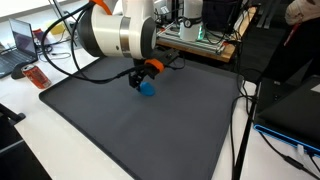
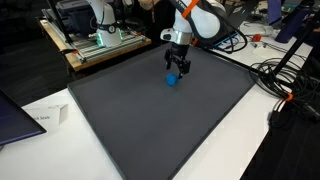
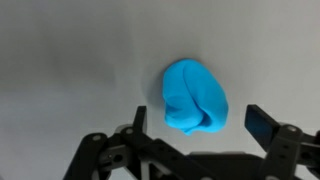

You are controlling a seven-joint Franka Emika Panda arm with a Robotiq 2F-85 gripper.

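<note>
A crumpled bright blue piece, perhaps cloth, lies on the dark grey mat. In exterior view 1 the blue piece shows just in front of the black gripper, which hangs low over the mat. The wrist view has the gripper open, one finger left of the blue piece and the other to its right. A gap of mat shows on both sides, so neither finger touches it there. In exterior view 2 the blue piece sits below the gripper.
A red can stands by the mat's far left corner, with a laptop behind it. Black cables run along the mat's edge. The mat's near part is bare.
</note>
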